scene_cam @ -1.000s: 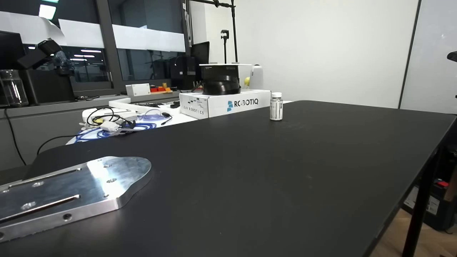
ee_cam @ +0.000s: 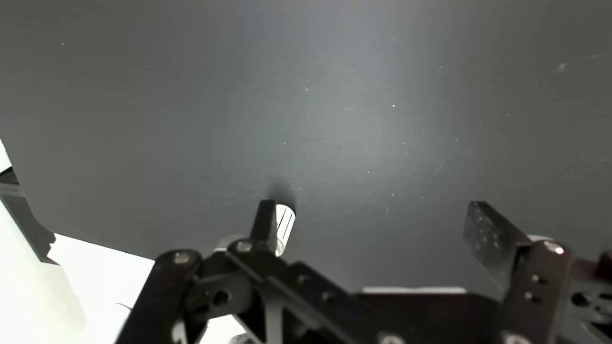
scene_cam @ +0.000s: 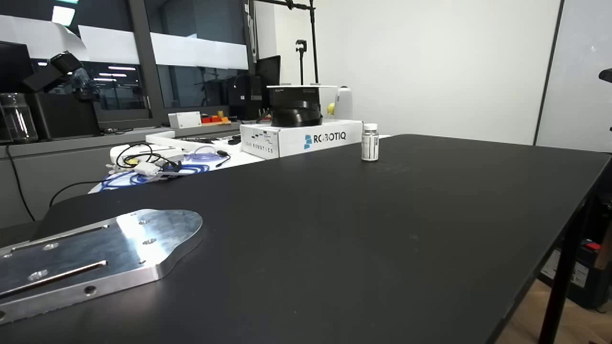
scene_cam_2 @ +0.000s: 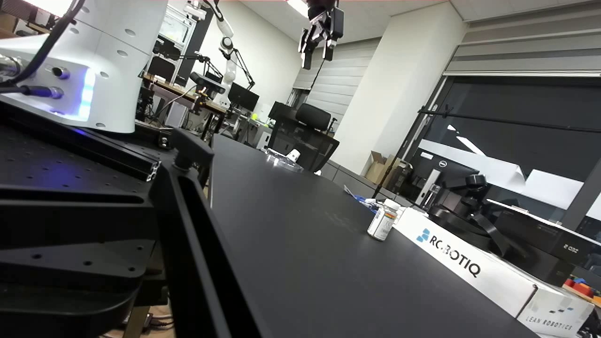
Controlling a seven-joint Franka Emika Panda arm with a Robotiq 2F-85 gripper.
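Note:
A small white-capped bottle with a printed label [scene_cam: 370, 146] stands upright on the black table [scene_cam: 367, 229], close to its far edge in exterior view 1. The same bottle [scene_cam_2: 383, 220] appears right of centre in exterior view 2. High above the table there, my gripper [scene_cam_2: 315, 59] hangs with its fingers apart. From the wrist, the gripper is open, its two fingers wide apart with mostly bare table and part of the bottle between and below them. Part of the bottle [ee_cam: 285, 224] shows just beside the left finger, which hides the rest; it lies far beneath.
A white Robotiq box [scene_cam_2: 450, 253] stands alongside the table edge near the bottle. A metal plate [scene_cam: 143, 235] rests at the table's near left corner. In exterior view 2 a clear object [scene_cam_2: 283, 160] sits at the far end. Most of the tabletop is bare.

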